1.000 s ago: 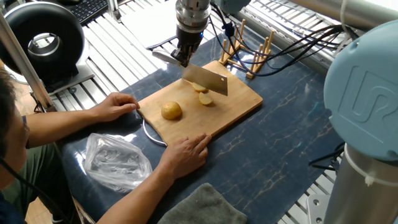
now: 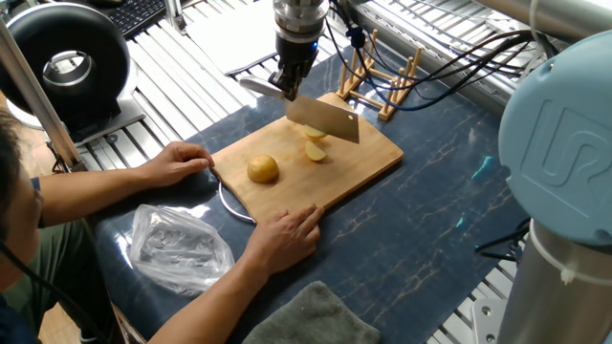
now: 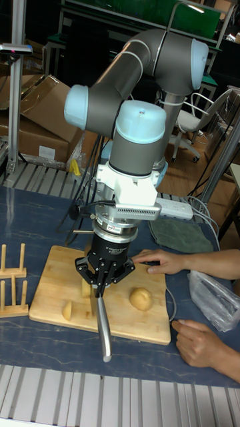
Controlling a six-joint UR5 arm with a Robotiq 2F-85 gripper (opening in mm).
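Observation:
My gripper (image 2: 288, 90) is shut on the handle (image 3: 105, 327) of a cleaver. The broad blade (image 2: 330, 120) hangs over the far part of a wooden cutting board (image 2: 354, 177). Nearer the person rests a large rounded potato piece (image 2: 262, 169), clear of the knife. A small cut wedge (image 2: 316, 152) lies below the blade's lower edge in exterior view 1. Another potato piece (image 3: 86, 289) is close by the blade, partly hidden. Whether the edge touches potato or board, I cannot tell.
A person's hands (image 2: 287, 236) (image 2: 179, 163) rest at the board's near side. Around it are a wooden rack (image 2: 382, 86), a clear plastic bag (image 2: 180, 250) and a grey cloth (image 2: 314, 320). Dark table surface is free right of the board.
Held in my gripper, the cleaver shifted right in exterior view 1 over the last second. The potato pieces, board and hands look unmoved.

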